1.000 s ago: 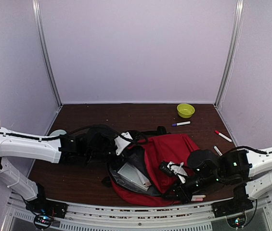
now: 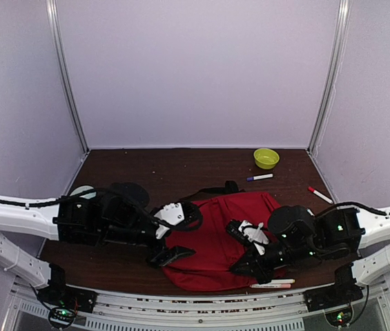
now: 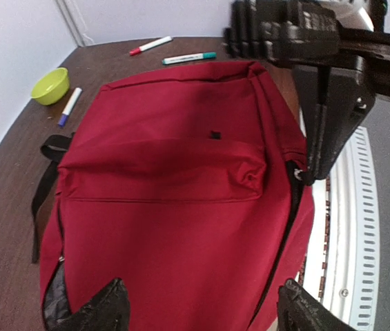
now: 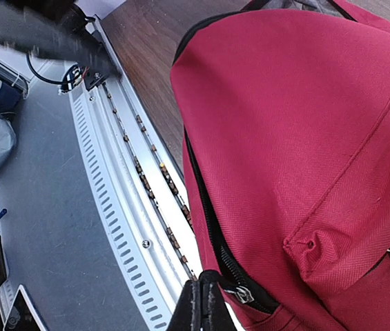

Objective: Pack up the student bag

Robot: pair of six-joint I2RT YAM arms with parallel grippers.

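The red backpack lies at the front of the table, its flap now over the compartment. My left gripper is open over the bag's left part; in the left wrist view, its two fingers show at the bottom above red fabric. My right gripper is shut at the bag's right front edge, beside the zipper; whether anything thin is between its tips is hard to tell.
A yellow bowl, a blue-capped marker and a red-capped marker lie at the back right. More markers lie along the front edge. The back left holds a pale round dish, partly hidden behind my left arm.
The bag's flap has swung down over the open compartment with its clear contents. My left gripper has moved forward and now stands over the red fabric.
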